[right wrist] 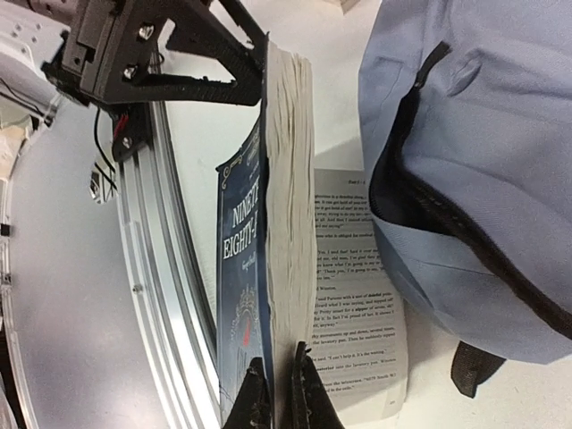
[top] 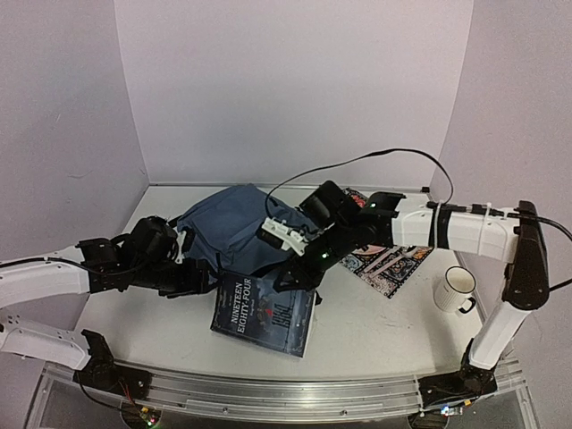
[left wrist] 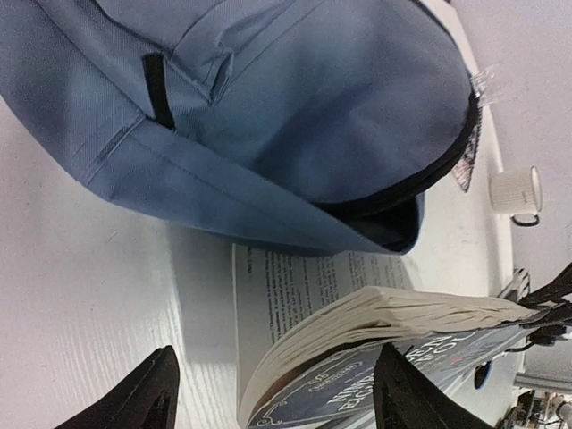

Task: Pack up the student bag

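Note:
A dark "Nineteen Eighty-Four" book (top: 262,313) stands partly open in front of the bag. Its cover side is tilted up, while printed pages (right wrist: 349,295) lie flat on the table behind it. My right gripper is shut on the raised part of the book, cover and page block between its fingers. At the book's other end my left gripper has its fingers wide apart, the book's corner showing between them without being gripped. The blue-grey bag (top: 234,219) lies with its mouth toward the book; its lower rim covers part of the printed pages.
To the right stands a white mug (top: 456,289). A patterned mat or folder (top: 393,268) lies behind my right arm. Along the front runs a metal rail (top: 286,393); bare table lies between book and mug.

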